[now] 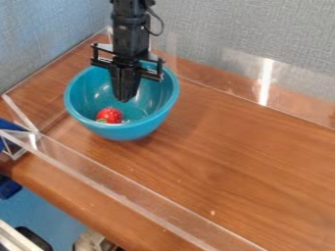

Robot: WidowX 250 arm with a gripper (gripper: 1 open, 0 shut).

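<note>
A turquoise bowl [155,120] sits on the wooden table at the upper left. Inside it, toward the front, lies a small red round object [110,116], perhaps a strawberry. My black gripper [124,95] hangs over the back half of the bowl, its shut fingertips down inside the bowl behind the red object, with nothing visible held between them.
Clear plastic walls [170,210] edge the wooden table [249,162]. A grey textured panel stands behind. Blue and white items lie beyond the left edge. The right and front of the table are clear.
</note>
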